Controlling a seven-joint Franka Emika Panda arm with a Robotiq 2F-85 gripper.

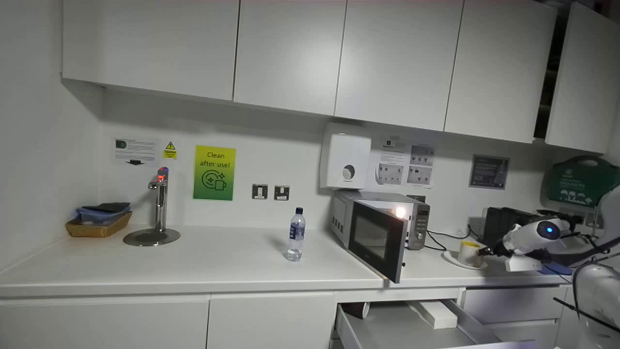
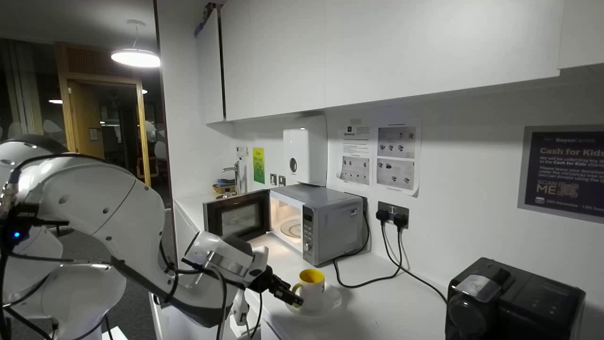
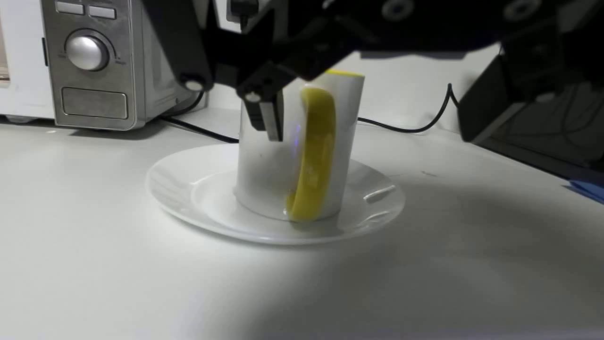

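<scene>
A white mug (image 3: 263,175) with a yellow inside and yellow handle (image 3: 317,153) stands upright on a white saucer (image 3: 175,190). My gripper is open at the handle side of the mug, with nothing held. In the wrist view the left finger (image 3: 274,120) overlaps the mug's wall, and the right finger (image 3: 490,110) is well off to the right; the handle appears between them, nearer the left one. Whether the left finger touches the mug cannot be told. From the second exterior view, the gripper (image 2: 296,300) is close beside the mug (image 2: 311,292).
A microwave (image 2: 334,221) with its door (image 1: 375,239) swung open stands left of the mug. Below the counter a drawer (image 1: 395,334) is pulled out. A bottle (image 1: 296,235) stands mid-counter, and a black coffee machine (image 2: 515,306) is at the right.
</scene>
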